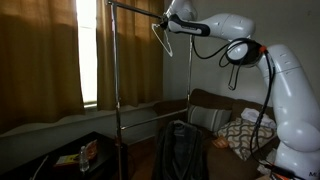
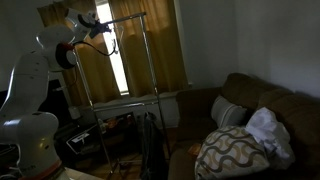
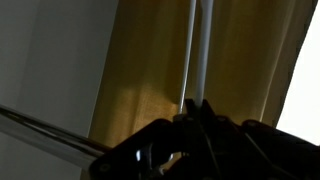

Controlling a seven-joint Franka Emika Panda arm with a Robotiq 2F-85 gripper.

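Note:
High at the clothes rack, my gripper is shut on a thin white hanger. Close to the rack's top bar, the hanger dangles as a pale loop in exterior view 2. Two of its thin white rods run up from between the dark fingers in the wrist view. A metal bar crosses the lower left there. Whether the hanger touches the top bar cannot be told.
Dark clothing hangs low by the rack. Behind it stands a brown sofa with patterned cushions. Yellow curtains flank the window, and a dark table with small items is at left.

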